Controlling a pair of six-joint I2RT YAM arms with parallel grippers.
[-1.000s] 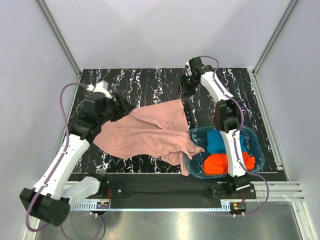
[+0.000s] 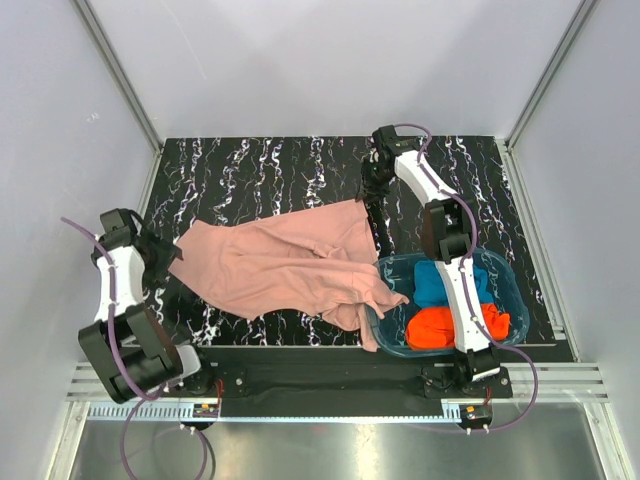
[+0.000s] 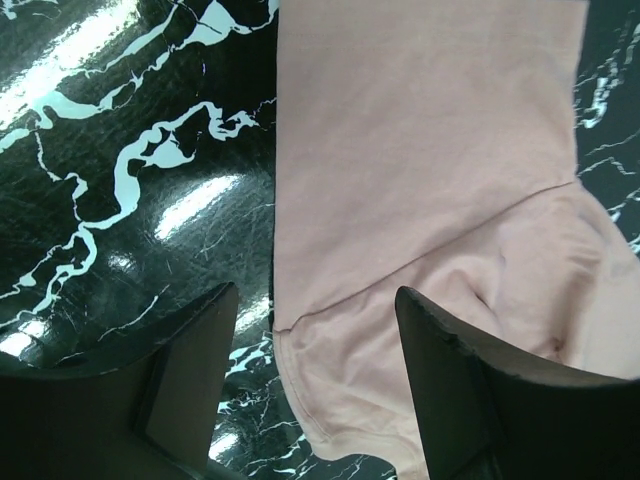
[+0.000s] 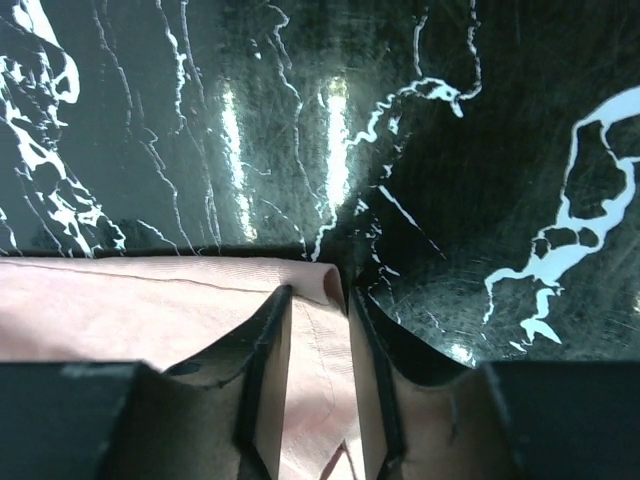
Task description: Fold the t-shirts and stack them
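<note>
A salmon-pink t-shirt (image 2: 290,255) lies spread across the black marbled table, smooth on its far side and rumpled toward the bin. At its left end, my left gripper (image 2: 174,256) is open above the cloth. In the left wrist view, the fingers (image 3: 195,350) stand wide apart, with a seamed edge of the shirt (image 3: 420,130) lying below the gap. My right gripper is at the shirt's far right corner. Its fingers (image 4: 262,370) are slightly apart, one on each side of the folded corner (image 4: 305,280); whether they touch the cloth cannot be told.
A clear teal bin (image 2: 392,272) stands at the front right, holding a blue cloth (image 2: 430,285) and an orange cloth (image 2: 430,328). Part of the pink shirt lies against its left rim. The table's far strip is clear.
My left arm has swung left and lower, from over the shirt's upper left to its left end. The right gripper has come down slightly at the far right corner. The shirt has not visibly moved.
</note>
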